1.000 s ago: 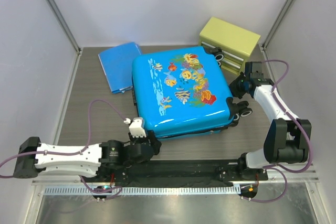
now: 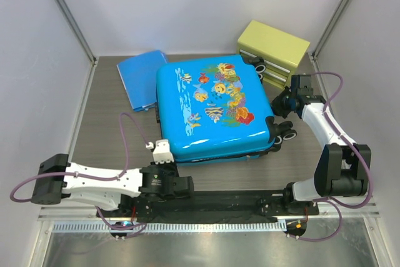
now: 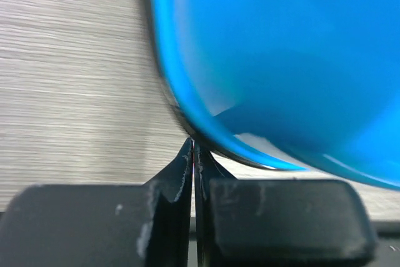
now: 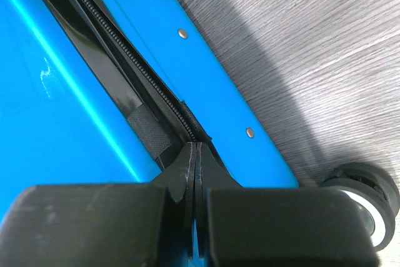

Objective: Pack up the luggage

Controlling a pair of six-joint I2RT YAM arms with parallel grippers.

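A blue suitcase [image 2: 212, 104] with fish stickers lies closed on the table, wheels on its right. My left gripper [image 2: 164, 164] is at its front-left corner; in the left wrist view the shut fingertips [image 3: 193, 148] meet just beside the dark rim, nothing visible between them. My right gripper [image 2: 281, 105] is at the suitcase's right side; in the right wrist view its shut tips [image 4: 195, 148] rest at the black zipper [image 4: 144, 73] along the blue edge, beside a wheel [image 4: 365, 201]. Whether it pinches anything thin cannot be seen.
A blue folder [image 2: 139, 78] lies at the back left. A yellow-green drawer box [image 2: 272, 45] stands at the back right, close behind the suitcase. Bare table [image 2: 100, 129] shows on the left and along the front.
The left arm has shifted right at the front-left corner, and the suitcase has moved slightly left with its stickers. There, the fingers of my left gripper closed just beside the dark rim and caught nothing. The right arm looks nearly unchanged.
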